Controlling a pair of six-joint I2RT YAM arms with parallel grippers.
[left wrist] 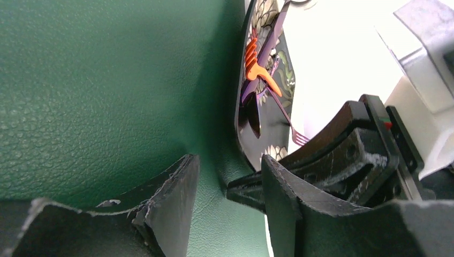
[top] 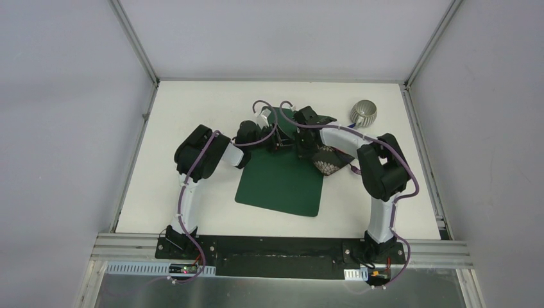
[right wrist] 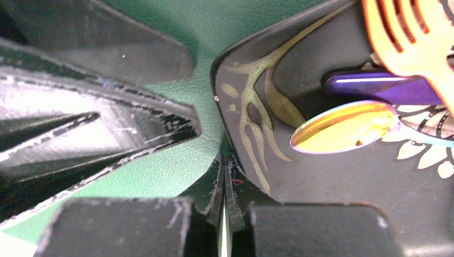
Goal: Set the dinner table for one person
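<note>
A dark patterned tray (right wrist: 332,176) rests at the right part of the green mat (top: 279,186), partly under my right arm. On it lie an orange fork, a purple handle, a rainbow spoon and, in the left wrist view, a purple fork (left wrist: 292,128). My left gripper is part open over the mat, nothing between its fingers, facing the tray's side. My right gripper is shut at the tray's corner edge; whether it grips the rim is unclear. Both grippers are close together near the mat's upper middle.
A ribbed metal cup (top: 364,113) stands at the table's back right. The white table (top: 179,102) is otherwise clear at the left and back. Walls enclose it on three sides.
</note>
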